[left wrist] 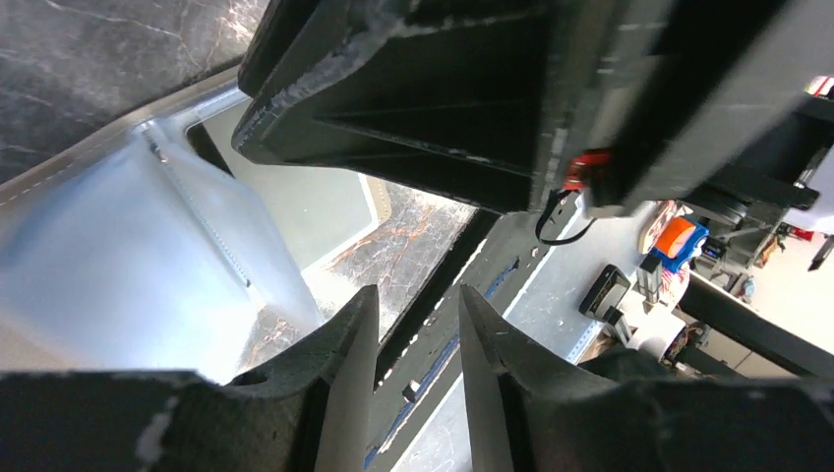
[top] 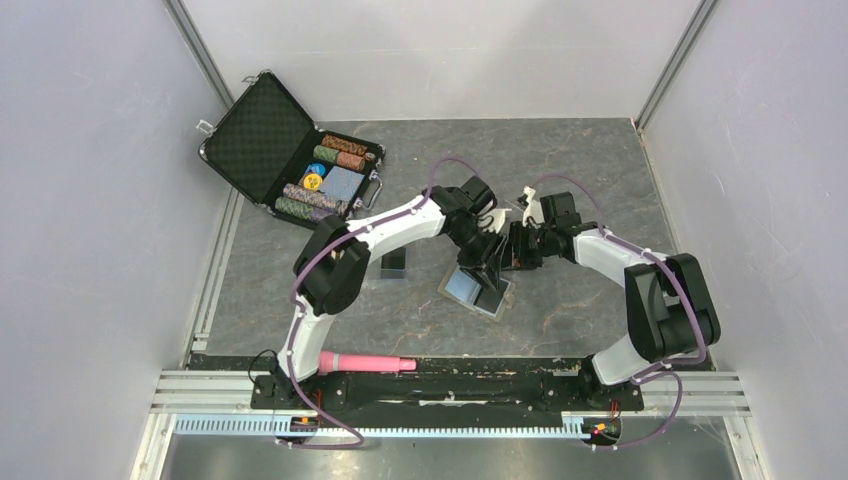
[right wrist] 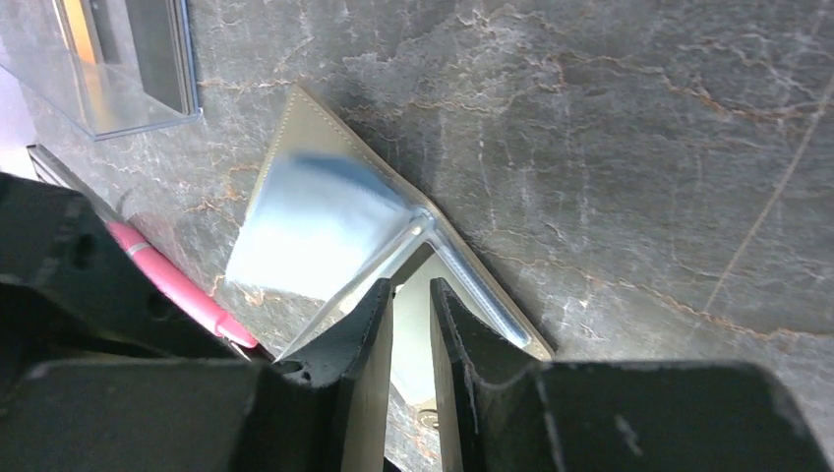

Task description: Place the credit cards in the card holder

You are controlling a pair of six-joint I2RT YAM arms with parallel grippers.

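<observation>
The card holder (top: 460, 285) lies opened on the marble table, with clear sleeves and light blue and dark faces (right wrist: 315, 226). My left gripper (top: 488, 280) is over the holder, its fingers a narrow gap apart with nothing seen between them (left wrist: 418, 334). My right gripper (top: 512, 255) is at the holder's upper right, fingers slightly apart, nothing seen between them (right wrist: 413, 324). A clear box (right wrist: 128, 88) with cards inside stands left of the holder, partly hidden by the left arm in the top view.
An open case (top: 290, 170) of chips and cards sits at the back left. A pink cylinder (top: 365, 362) lies along the front edge. The table's right and back areas are fairly clear.
</observation>
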